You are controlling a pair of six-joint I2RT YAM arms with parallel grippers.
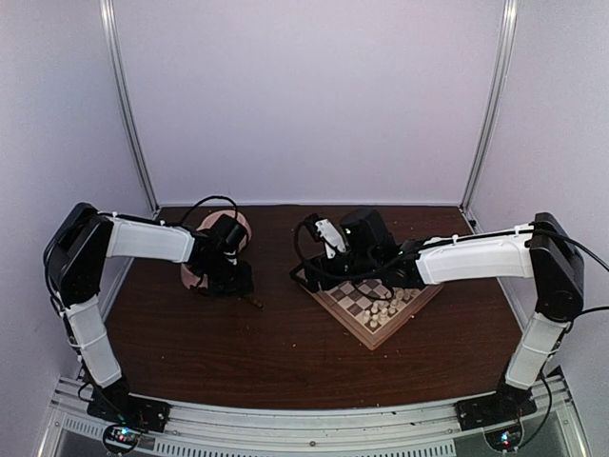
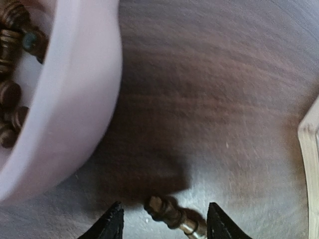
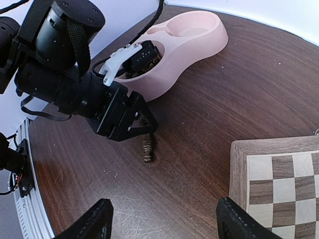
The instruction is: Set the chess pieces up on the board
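Observation:
A dark brown chess piece (image 2: pixel 172 217) lies on the table beside the pink bowl (image 2: pixel 94 84). My left gripper is open over it, and the piece shows between the fingertips with a gap on both sides. From the right wrist view, the piece's end (image 3: pixel 147 150) sticks out below the left gripper; whether the fingers touch it cannot be told. More brown pieces (image 2: pixel 9 94) lie in the bowl. My right gripper stands open and empty near the left corner of the chessboard (image 1: pixel 362 335). White pieces (image 1: pixel 381 309) stand on the board's near right side.
The pink bowl has a second, empty-looking basin (image 3: pixel 194 25) at the back. Bare tabletop (image 1: pixel 228 352) stretches along the front and between bowl and board. The left arm covers part of the bowl from above.

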